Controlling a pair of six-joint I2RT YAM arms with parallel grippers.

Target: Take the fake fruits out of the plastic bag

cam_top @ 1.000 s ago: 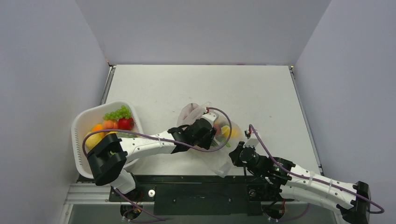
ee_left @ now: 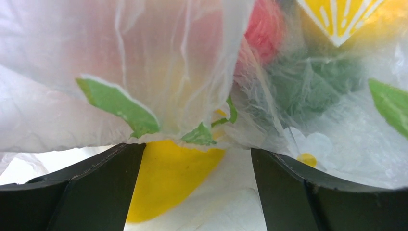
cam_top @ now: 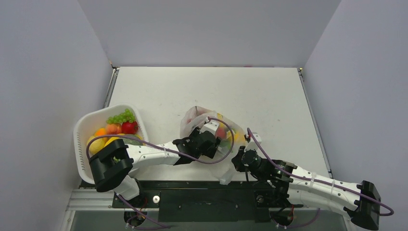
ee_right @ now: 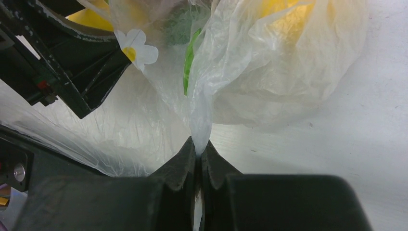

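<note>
The translucent plastic bag (cam_top: 190, 118) lies mid-table with fruit showing inside, including a red one (ee_left: 257, 29) and a green one (ee_left: 317, 82). My left gripper is down at the bag, its fingers apart, with a yellow fruit (ee_left: 168, 183) showing between them under the bag's edge. My right gripper is shut on a twisted strand of the bag at the front right, beside the left gripper.
A white basket (cam_top: 82, 144) at the left holds several fruits. The back of the table (cam_top: 207, 86) is clear. The table's front edge runs close below both grippers.
My left gripper has moved slightly left and down in the top view. The right gripper has shifted left, and the bag's front part has moved a little with it.
</note>
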